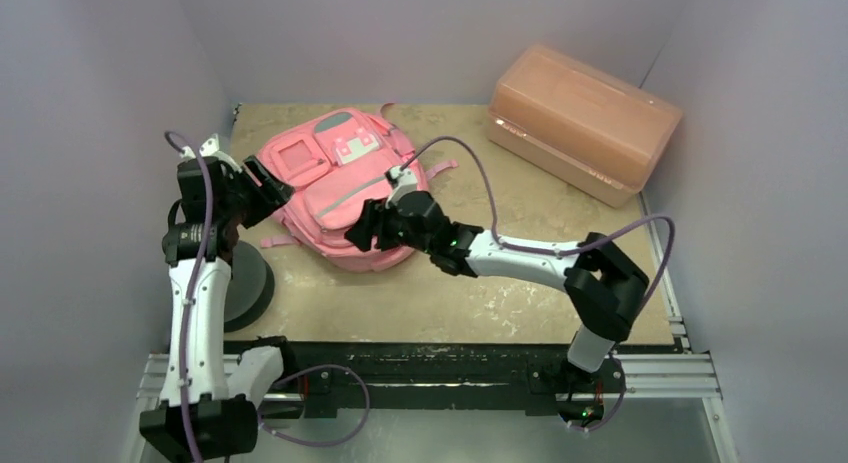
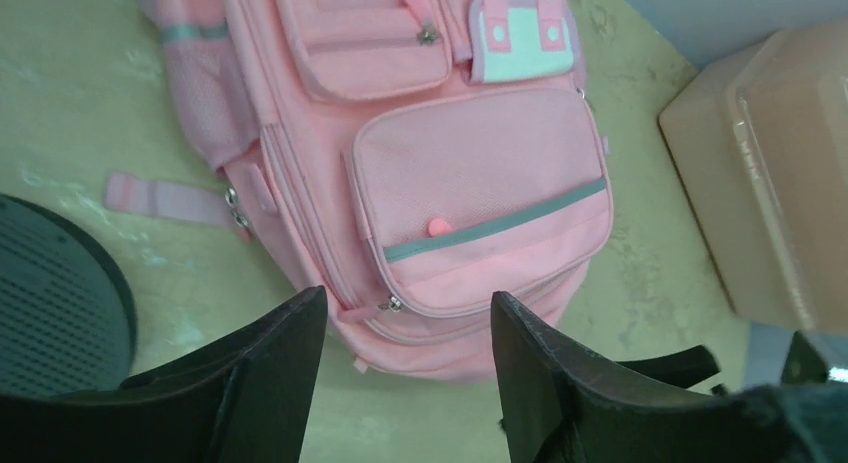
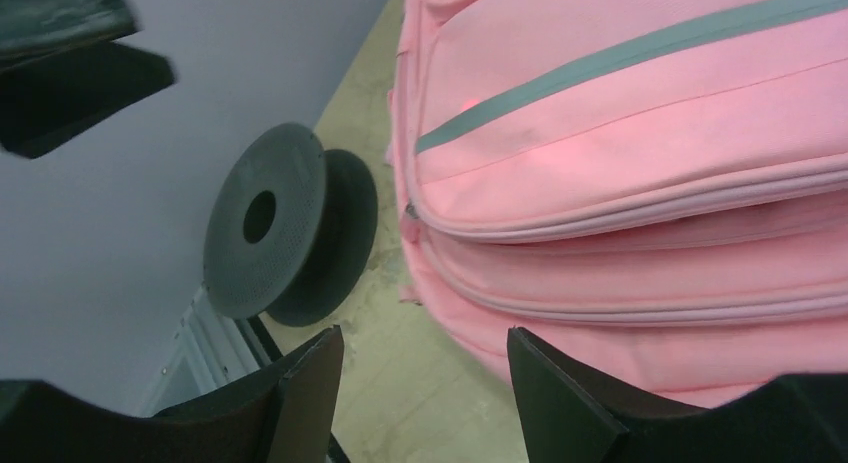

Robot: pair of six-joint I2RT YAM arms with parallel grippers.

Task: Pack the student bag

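Note:
The pink student bag (image 1: pixel 318 188) lies flat, front up, at the table's left. Its front pocket (image 2: pixel 480 173) with a grey stripe appears closed, a zipper pull (image 2: pixel 393 304) at the pocket's lower left corner in the left wrist view. My left gripper (image 1: pixel 274 190) is over the bag's left edge, its fingers (image 2: pixel 285 353) apart with nothing between them. Above the bag's lower right part hangs my right gripper (image 1: pixel 370 226); it is open, and in the right wrist view the gap between its fingertips is empty. The bag's interior is hidden.
A dark grey spool (image 3: pixel 265 223) stands at the table's left front, below the left arm. At the back right sits a large closed orange translucent box (image 1: pixel 590 113). The table's middle and right front are bare tabletop (image 1: pixel 480 308), partly under the right arm.

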